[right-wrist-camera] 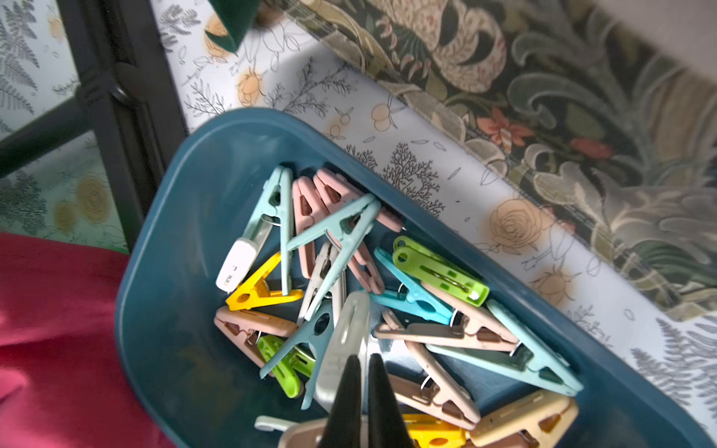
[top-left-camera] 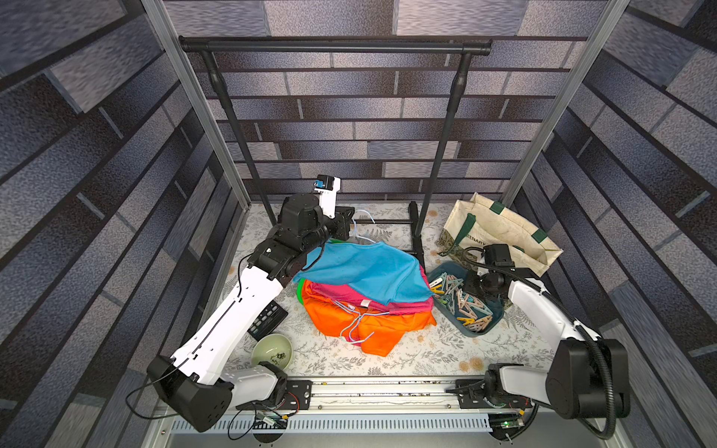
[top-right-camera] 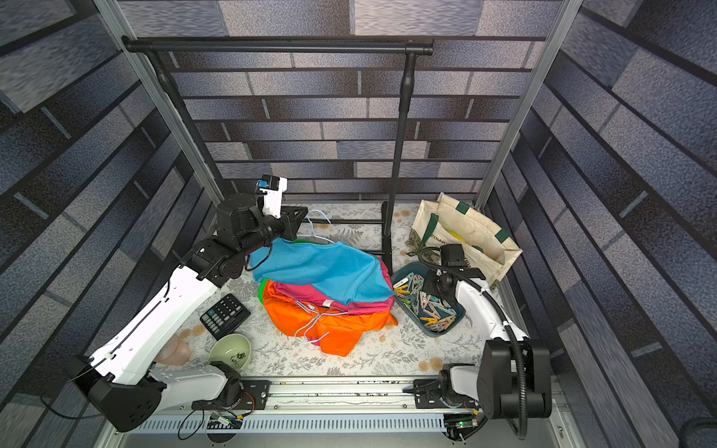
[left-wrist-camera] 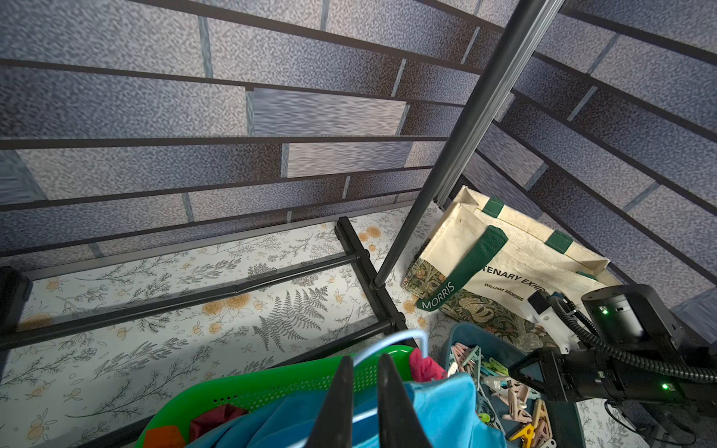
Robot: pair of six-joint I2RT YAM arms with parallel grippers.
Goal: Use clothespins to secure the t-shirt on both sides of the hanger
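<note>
A light blue hanger (left-wrist-camera: pixel 396 339) rises from the blue t-shirt (top-left-camera: pixel 373 268), with my left gripper shut on it near the hook. The shirt drapes over other clothes in front of the rack. At the right, clothespins of several colours lie in a dark blue bin. Above them my right gripper is shut, its fingertips together and nothing held between them. A whitish clothespin (right-wrist-camera: pixel 345 339) lies just beyond those tips, outside the fingers, among the other pins. The fingers hide part of the pile.
A cream bag (top-left-camera: pixel 500 231) stands right behind the bin. The black rack's post (left-wrist-camera: pixel 455 149) rises between shirt and bag. Orange clothing (top-left-camera: pixel 373 328) and a green basket (left-wrist-camera: pixel 283 373) lie under the shirt. A pale green bowl (top-left-camera: pixel 272 349) sits front left.
</note>
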